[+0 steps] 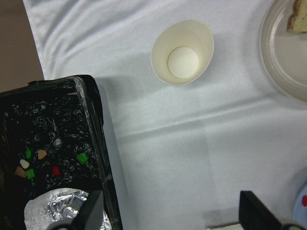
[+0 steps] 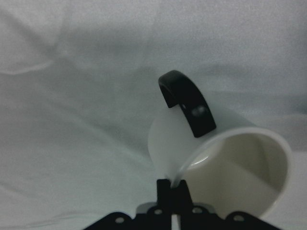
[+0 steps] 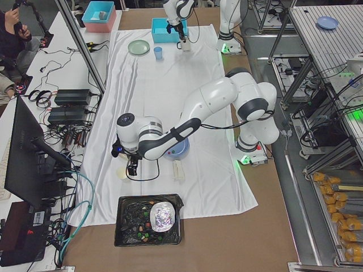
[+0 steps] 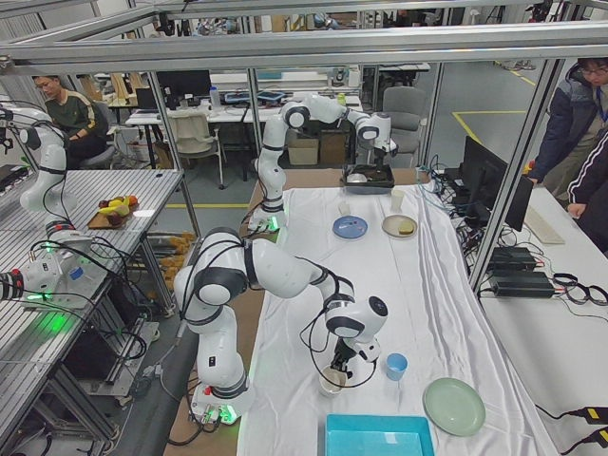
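My left gripper (image 3: 133,167) is open above the cloth near a cream cup (image 1: 182,50), a beige plate with bread (image 1: 278,57) and a black tray (image 3: 127,232). A foil-covered item (image 3: 163,216) lies in that tray among small coloured bits; nothing shows between the left fingers. My right gripper is shut on the rim of a white mug (image 2: 165,143) with a black handle, which is tilted in the right wrist view.
A blue plate (image 4: 350,227) lies beside the beige one. At the other end are a cyan bin (image 4: 378,439), a blue cup (image 4: 396,367) and a green plate (image 4: 454,407). The middle of the cloth is clear.
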